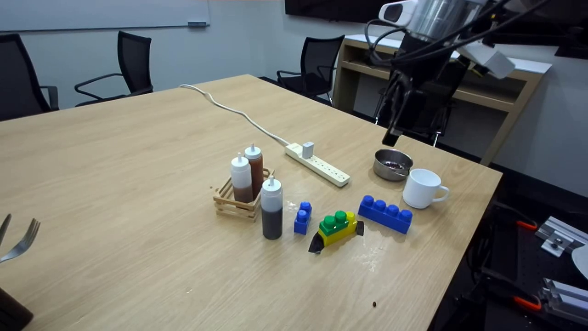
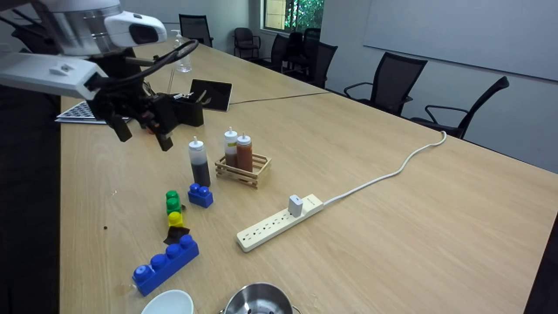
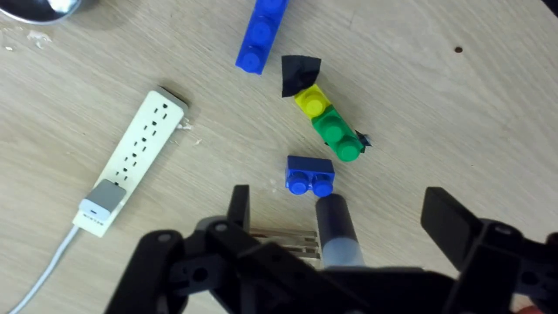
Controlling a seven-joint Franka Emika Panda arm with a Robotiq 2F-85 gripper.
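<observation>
My gripper hangs open high above the table, its fingers wide apart with nothing held between them. Below it in the wrist view lie a small blue brick [image 3: 309,175] and a dark-sauce bottle [image 3: 337,220], both clear of the fingers. Close to the small brick, a green brick [image 1: 333,223] and a yellow brick [image 1: 332,237] are joined, with black tape at both ends. A long blue brick [image 1: 384,214] lies between them and the white mug [image 1: 421,188]. Two more sauce bottles [image 2: 244,153] stand in a wooden crate [image 2: 261,168].
A steel bowl [image 1: 392,164] with dark bits inside stands beside the mug near the table edge. The power strip [image 2: 280,224] holds a plugged-in adapter, and its white cord runs across the table. A tablet [image 2: 212,94] lies farther off. Much of the tabletop is bare.
</observation>
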